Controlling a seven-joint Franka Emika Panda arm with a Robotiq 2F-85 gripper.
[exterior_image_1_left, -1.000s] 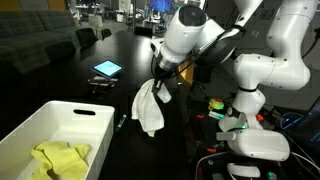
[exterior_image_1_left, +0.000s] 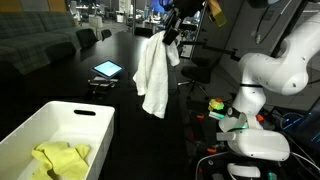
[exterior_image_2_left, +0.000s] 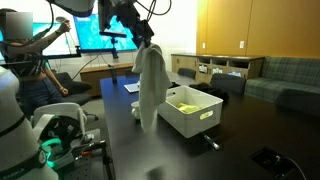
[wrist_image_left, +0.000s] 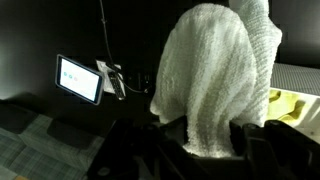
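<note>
A white cloth (exterior_image_1_left: 155, 75) hangs high above the dark table, with my gripper (exterior_image_1_left: 172, 36) shut on its upper end. The side view shows the same cloth (exterior_image_2_left: 152, 85) draped straight down, its lower end clear of the table. Much of the wrist view is filled by the cloth (wrist_image_left: 215, 75), which covers most of the fingers. A white box (exterior_image_1_left: 68, 124) stands on the table with a yellow cloth (exterior_image_1_left: 60, 160) lying inside it. The held cloth is outside the box, off to its side.
A tablet (exterior_image_1_left: 107, 69) with a lit screen lies farther back, near some cables. Beside the box is a small dark object (exterior_image_2_left: 211, 142). The robot's white base (exterior_image_1_left: 258, 140) stands on the right. On the dark table top between the box and the base is a small white cup.
The gripper has risen with the white cloth, lifting it from the table until it hangs long and free. The box and yellow cloth have not moved.
</note>
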